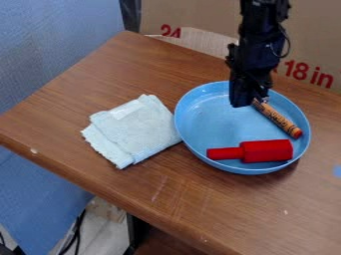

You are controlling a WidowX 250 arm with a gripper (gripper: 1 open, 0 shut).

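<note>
A round blue plate (213,126) sits on the wooden table. An orange crayon-like stick (280,120) lies along its right side, and a red bottle-shaped object (260,150) lies across its lower part. My black gripper (248,98) hangs over the plate's back part, just above the upper end of the orange stick. Whether its fingers are open or shut is unclear. A folded white cloth (131,129) lies left of the plate.
A cardboard panel (320,40) stands behind the table. The table's left edge borders a blue textured surface (54,110). Bare wood is free at the back left and front.
</note>
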